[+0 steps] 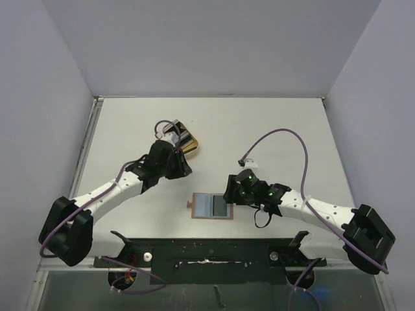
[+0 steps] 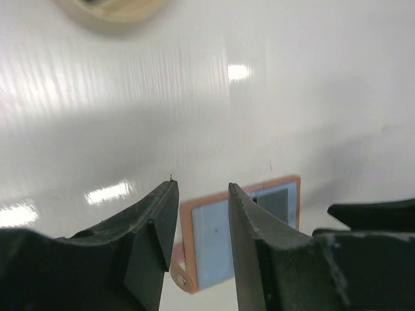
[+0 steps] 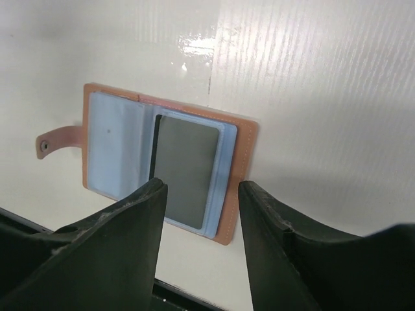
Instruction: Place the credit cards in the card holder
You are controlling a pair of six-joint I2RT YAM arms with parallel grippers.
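The card holder [image 1: 203,206] lies spread flat near the table's front edge, brown with pale blue clear sleeves and a strap at its left. A dark grey card [image 3: 186,167] sits in its right sleeve in the right wrist view. Above the holder's right edge, my right gripper stands open with nothing between its fingers. My left gripper is partly open and empty, farther back and left, between the holder and the wooden box [image 1: 190,150]. Several cards stand in that box [image 1: 174,126], partly hidden by the left arm in the top view.
A black cable hangs beside the right gripper. The white table [image 1: 259,123] is clear at the back right and on the left. Its front edge meets a dark base [image 1: 214,249] below the holder.
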